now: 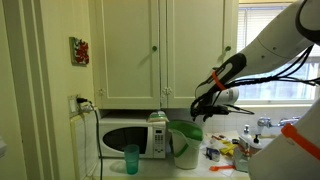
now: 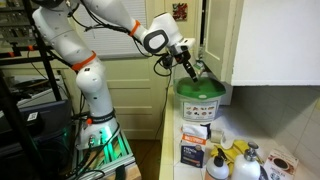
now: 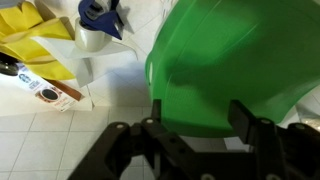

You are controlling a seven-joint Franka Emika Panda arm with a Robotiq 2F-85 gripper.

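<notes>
My gripper hangs over the white bin point(image 2: 199, 110), its fingers spread apart with nothing visible between them. Green fills the bin's top point(image 3: 235, 65) in the wrist view; whether this is a lid or the inside, I cannot tell. In the first exterior view the gripper point(image 1: 204, 114) is above and slightly right of the bin point(image 1: 187, 158). The second exterior view has the fingertips point(image 2: 193, 75) a little above the green top, apparently not touching it.
A microwave point(image 1: 126, 137) and a teal cup point(image 1: 132, 158) stand left of the bin. Bottles point(image 2: 248, 165), a carton point(image 2: 192, 145) and yellow items point(image 3: 45, 45) crowd the counter nearby. Tall cabinets point(image 1: 125, 50) rise behind.
</notes>
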